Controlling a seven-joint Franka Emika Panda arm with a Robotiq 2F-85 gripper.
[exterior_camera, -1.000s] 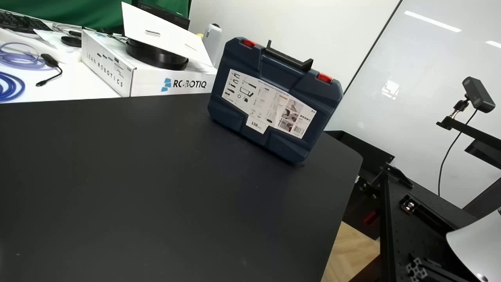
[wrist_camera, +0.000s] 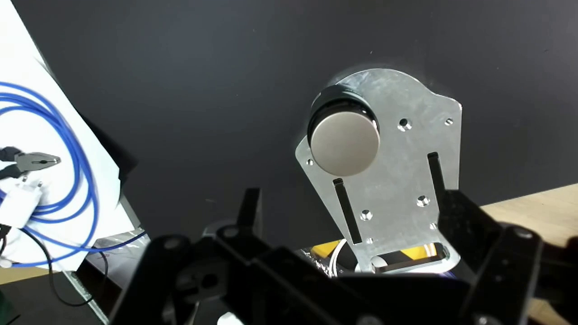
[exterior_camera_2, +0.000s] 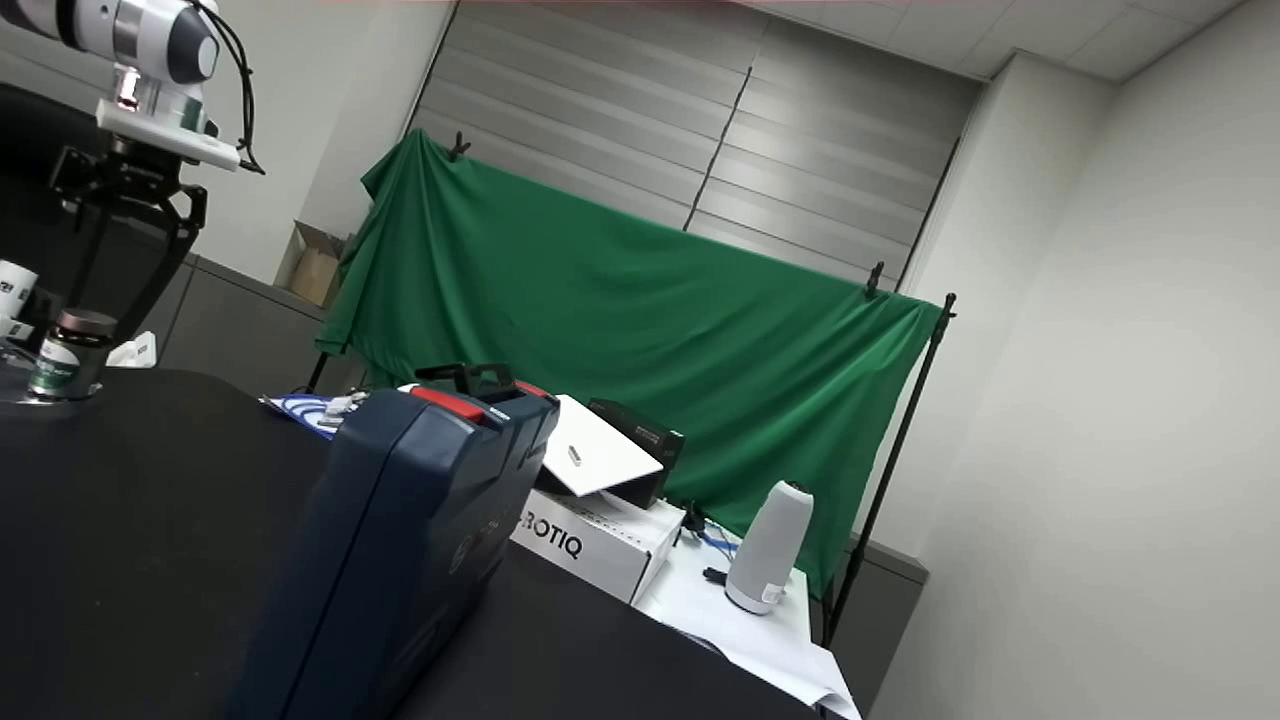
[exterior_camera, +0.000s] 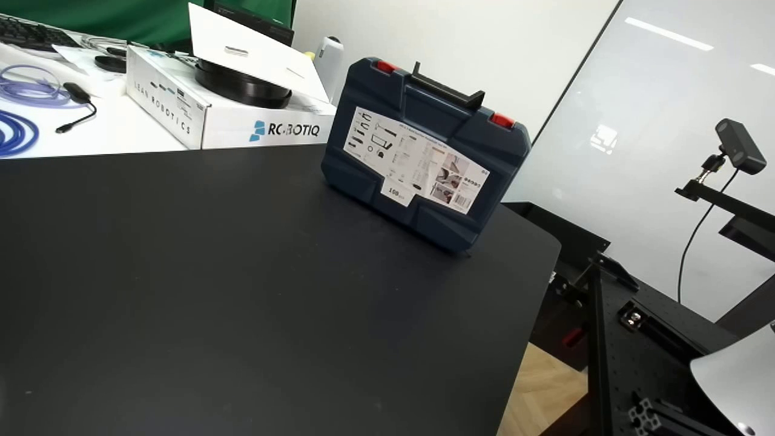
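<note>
A jar (wrist_camera: 345, 143) with a flat grey-brown lid stands on a silver metal plate (wrist_camera: 395, 146) with holes and slots in the wrist view. In exterior view 2 the same jar (exterior_camera_2: 70, 355), upright with a green-and-white label, is at the far left on the black table. My gripper is spread wide open, with the lid ahead of the gap between its fingertips in the wrist picture. From exterior view 2, the gripper (exterior_camera_2: 98, 322) points down at the jar, fingertips close to lid height; whether they touch it I cannot tell. Exterior view 1 shows neither gripper nor jar.
A dark blue tool case (exterior_camera: 425, 156) stands on the black table (exterior_camera: 240, 290), most of which is bare. Blue cable (wrist_camera: 81, 162) and pliers (wrist_camera: 37, 160) lie on a white surface at the left in the wrist view. A Robotiq box (exterior_camera: 269, 131) sits behind the table.
</note>
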